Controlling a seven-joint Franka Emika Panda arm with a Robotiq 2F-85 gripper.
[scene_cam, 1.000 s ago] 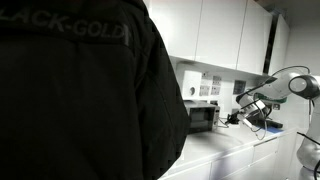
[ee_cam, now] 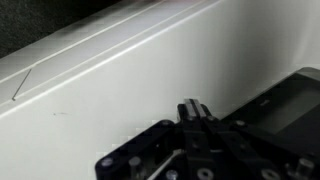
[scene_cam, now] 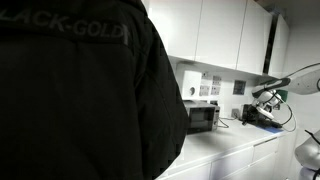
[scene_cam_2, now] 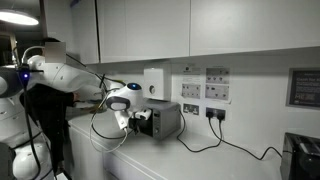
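My gripper is shut at the lower edge of the wrist view, and nothing shows between its fingers. Below it spreads the bare white counter, whose front edge runs diagonally across that view. In exterior view 2 the arm's white wrist hangs over the left part of the counter, in front of the microwave. From exterior view 1 the arm's wrist appears at the far right end, too small to make out the fingers.
A dark, flat-sided object lies right of the gripper in the wrist view. Black cables hang from wall sockets. Someone's dark jacket blocks the left of exterior view 1. The counter's middle is clear.
In exterior view 1 the arm's wrist has moved right along the counter, away from the microwave. The microwave and the jacket look unchanged.
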